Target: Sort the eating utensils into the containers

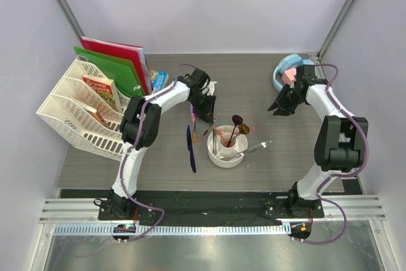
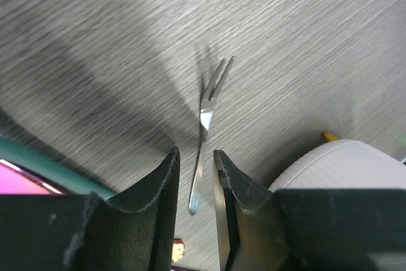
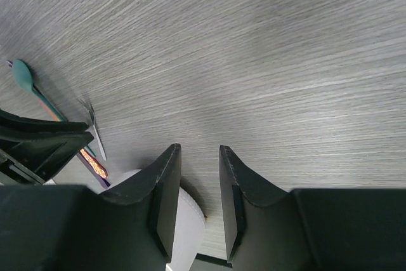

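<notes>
A small silver fork (image 2: 205,118) lies on the grey table, its tines pointing away, with its handle end showing between the fingers of my left gripper. That gripper is open above it and not touching it as far as I can see. The white bowl (image 1: 214,158), with a smaller white cup inside, holds several utensils, among them a dark ladle (image 1: 237,120), and a silver utensil (image 1: 256,147) sticks out to the right. A dark blue utensil (image 1: 191,150) lies left of the bowl. My right gripper stands open over bare table.
A teal spoon (image 3: 23,76) and other coloured utensils lie beside the fork, under the left arm. A white basket (image 1: 70,115) with books stands at the left. Blue headphones (image 1: 277,78) rest at the back right. The table's right-hand middle is clear.
</notes>
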